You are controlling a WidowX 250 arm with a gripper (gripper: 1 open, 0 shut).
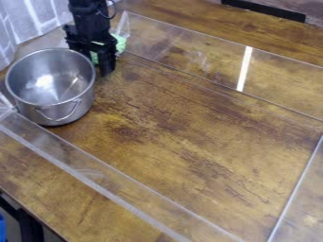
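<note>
A large steel pot [45,87] stands at the left of the wooden table. Just behind it, at the upper left, my black gripper [98,53] reaches down over a green textured object [120,43], which is mostly hidden behind it. Its fingers are too dark and small to tell whether they are open or shut, or whether they touch the green object.
Clear plastic walls [151,189] edge the work area. The middle and right of the wooden surface [202,132] are bare. A dark strip [278,11] runs along the back right.
</note>
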